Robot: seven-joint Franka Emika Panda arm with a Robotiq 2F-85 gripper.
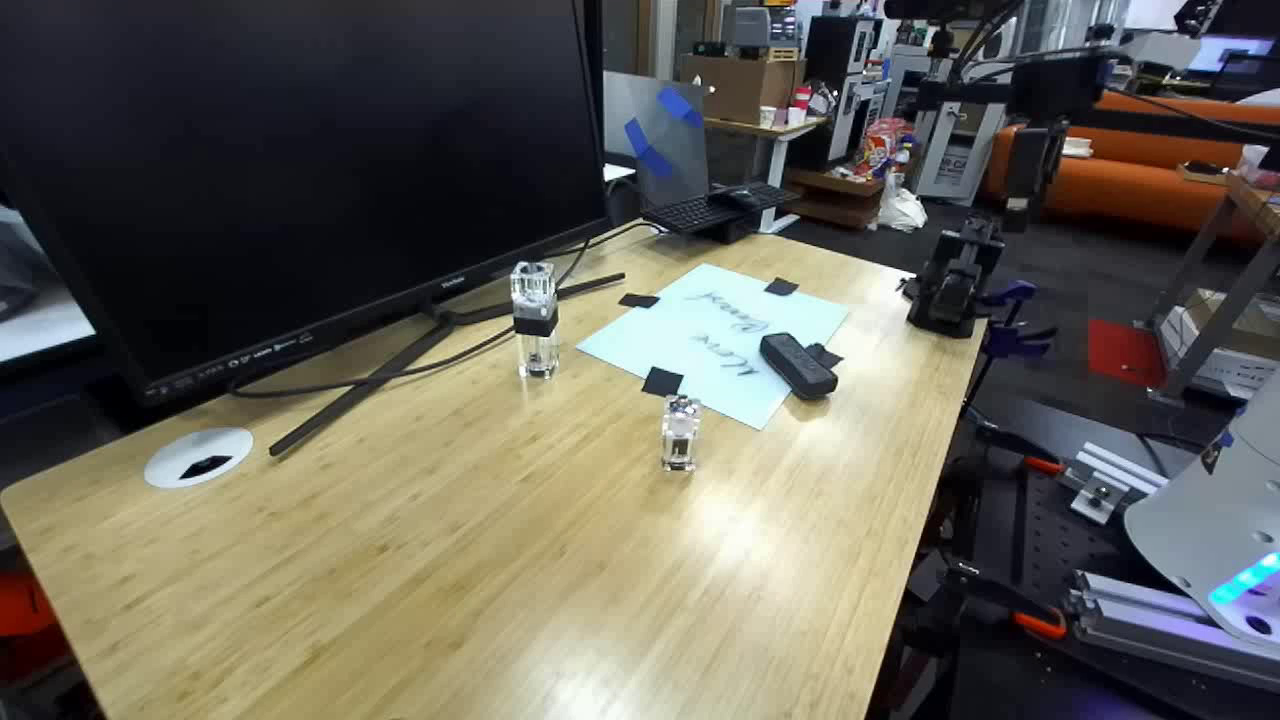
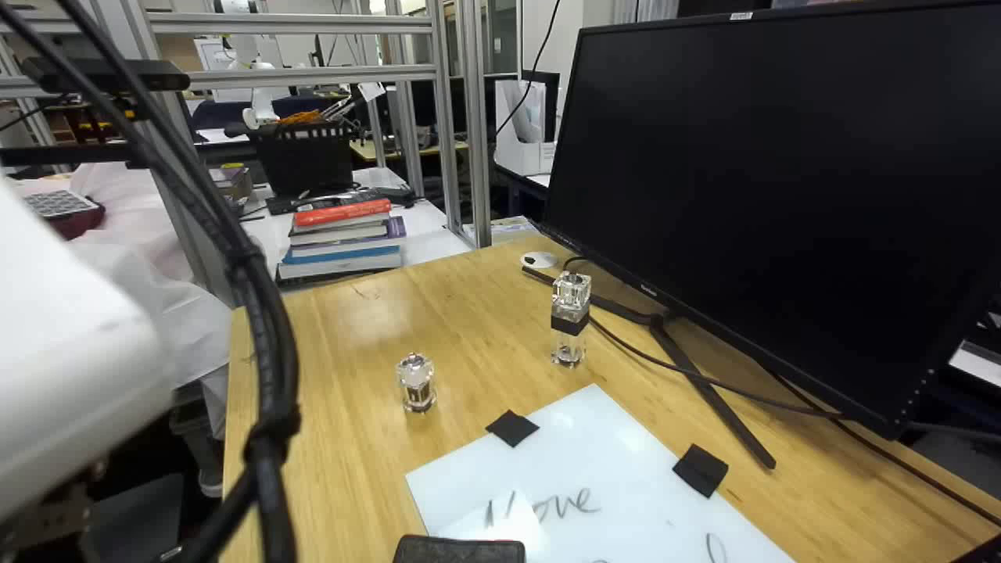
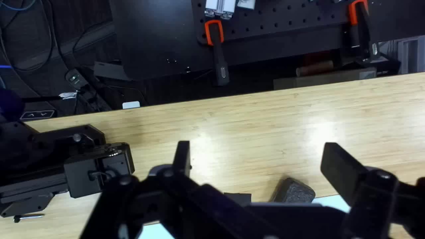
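Note:
In the wrist view my gripper is wide open, its two dark fingers (image 3: 182,155) apart and nothing between them. Below it, near the lower edge of that view, a black eraser (image 3: 295,191) is partly hidden by the gripper body. The eraser (image 1: 799,366) rests on the edge of a pale sheet with handwriting (image 1: 708,324), taped down with black squares. Two clear shakers stand upright on the table: a tall one with a black band (image 1: 535,318) and a short one (image 1: 679,432). Neither shaker shows in the wrist view.
A large monitor (image 1: 300,156) stands along one long side, its stand legs and a black cable (image 1: 456,355) lying on the table. A black clamped mount (image 1: 956,276) occupies one end. Bare wood (image 1: 456,564) extends widely on the shakers' other side.

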